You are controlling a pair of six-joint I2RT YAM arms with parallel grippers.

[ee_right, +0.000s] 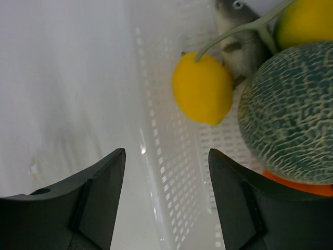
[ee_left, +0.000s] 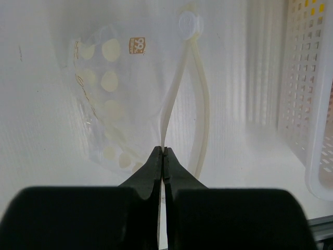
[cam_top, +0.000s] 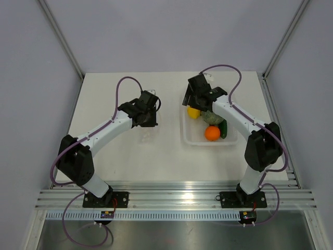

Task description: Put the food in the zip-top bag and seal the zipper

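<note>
The clear zip top bag [ee_left: 119, 88] lies flat on the table, my left gripper shut on its zipper edge in the left wrist view. My right gripper hangs part open over the left side of the white basket [cam_top: 187, 136], nothing between its fingers. Below it in the right wrist view are a yellow fruit [ee_right: 203, 88] with a green stem over it, a large dark green textured item [ee_right: 289, 112], another yellow item [ee_right: 304, 21] and an orange [cam_top: 212, 133]. A green cucumber-like item [cam_top: 223, 130] lies beside the orange.
The basket stands on the right half of the white table, close beside the bag. Metal rails border the table. The table's far left and front middle are clear.
</note>
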